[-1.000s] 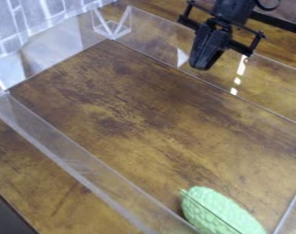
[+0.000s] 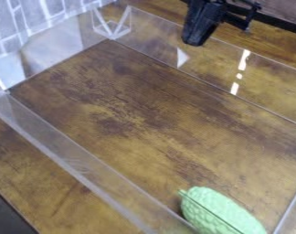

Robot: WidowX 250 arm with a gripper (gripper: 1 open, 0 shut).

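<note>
My black gripper [image 2: 197,35] hangs over the back wall of a clear acrylic enclosure at the top of the view, its fingers close together with nothing visible between them. A pale green ribbed oval object [image 2: 221,214] lies on the wooden floor in the front right corner, partly cut off by the image edge, far from the gripper.
Clear walls [image 2: 78,169] surround a bare wooden floor [image 2: 144,114], which is free across the middle. A white tiled or quilted surface [image 2: 28,23] is beyond the back left.
My gripper has moved up and slightly left, away from the enclosure floor. The green object has stayed in place.
</note>
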